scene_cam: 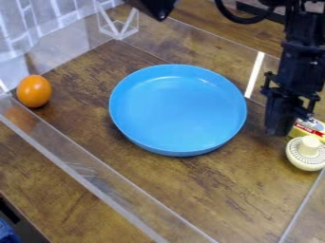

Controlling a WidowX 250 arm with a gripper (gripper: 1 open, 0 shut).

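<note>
My black gripper [279, 119] hangs at the right edge, low over the wooden surface, just right of the blue plate [178, 106]. It looks shut, and I see nothing held in it. Behind and right of its fingers lies a small yellow butter pack [307, 128], partly hidden. In front of that sits a cream round object [306, 156] with a knob on top.
An orange fruit [33, 91] lies at the far left by a clear plastic wall [89, 176]. The wooden floor [165, 199] in front of the plate is clear.
</note>
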